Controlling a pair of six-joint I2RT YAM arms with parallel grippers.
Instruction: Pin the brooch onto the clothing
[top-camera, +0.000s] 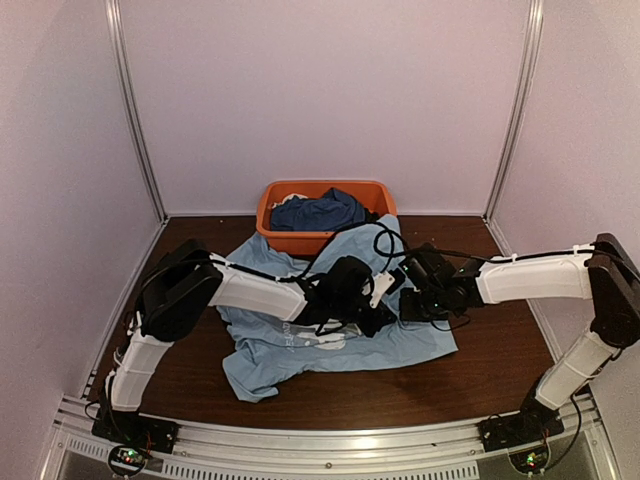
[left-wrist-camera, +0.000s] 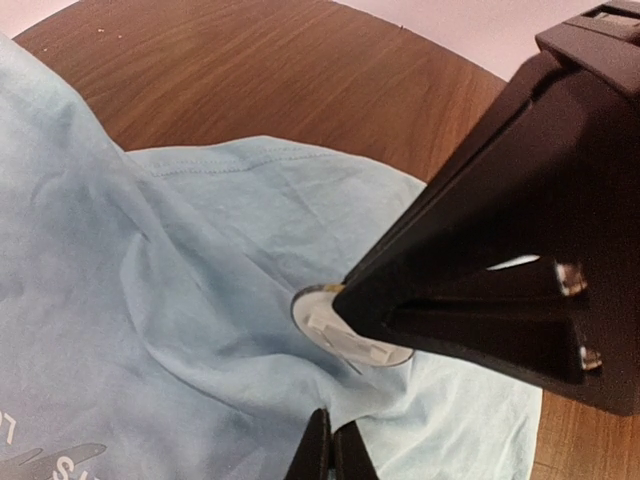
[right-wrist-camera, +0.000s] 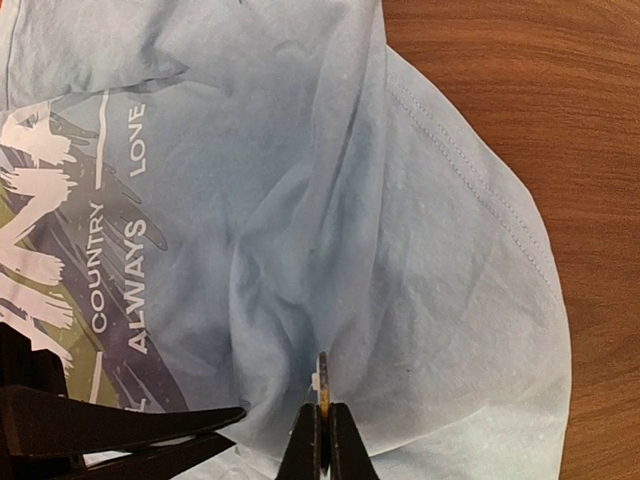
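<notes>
The light blue clothing (top-camera: 390, 345) lies spread and wrinkled on the table. My left gripper is shut on a raised fold of it, the cloth bunching up to its fingertips. My right gripper is shut on the round, pale brooch (left-wrist-camera: 322, 322), whose back with the clasp parts faces the left wrist camera. From the right wrist view the brooch (right-wrist-camera: 322, 378) appears as a thin edge, close above the cloth and right of the left gripper. Whether the pin passes through the fabric cannot be made out.
Behind the clothing stands an orange bin (top-camera: 300, 243) with dark blue cloth (top-camera: 320, 211) inside. White printed lettering (right-wrist-camera: 135, 285) marks the shirt's front. Bare wooden table (top-camera: 490, 360) shows on the right and along the front. Both grippers are very close together.
</notes>
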